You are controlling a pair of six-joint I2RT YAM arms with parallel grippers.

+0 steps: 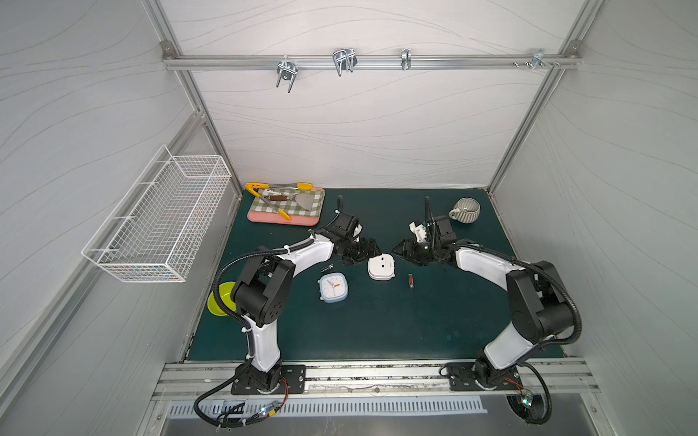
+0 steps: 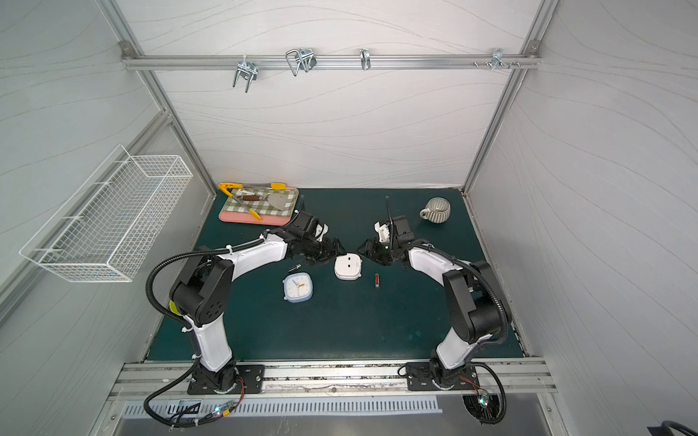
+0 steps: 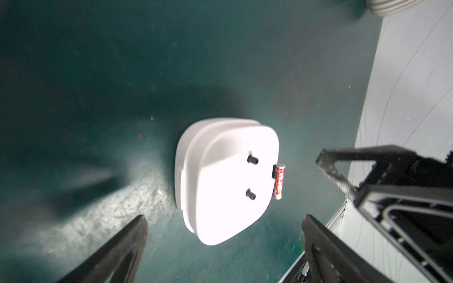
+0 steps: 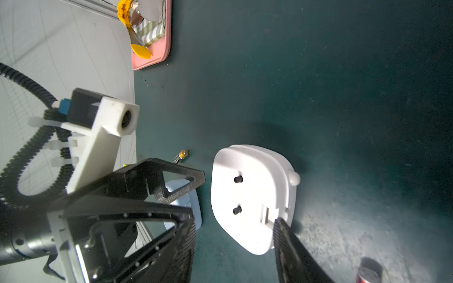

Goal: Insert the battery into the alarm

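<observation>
The white alarm (image 1: 381,267) lies on the green table with its back up, showing two small black pegs; in the right wrist view a small slot shows near the alarm's (image 4: 243,198) edge. A red battery (image 1: 410,280) lies on the table to its right. My left gripper stands open at the alarm's left side, fingers spread wider than it, and nothing shows held. From the right, my right gripper is also open, its fingers apart and a gap showing between them. Whether either gripper's fingertips touch the alarm cannot be told.
A blue clock (image 1: 333,288) and a black-and-gold battery (image 4: 182,154) lie left of the alarm. A pink tray (image 1: 283,218) with tools sits back left, a cup (image 1: 465,210) back right, a green bowl (image 1: 222,298) far left. The front of the table is clear.
</observation>
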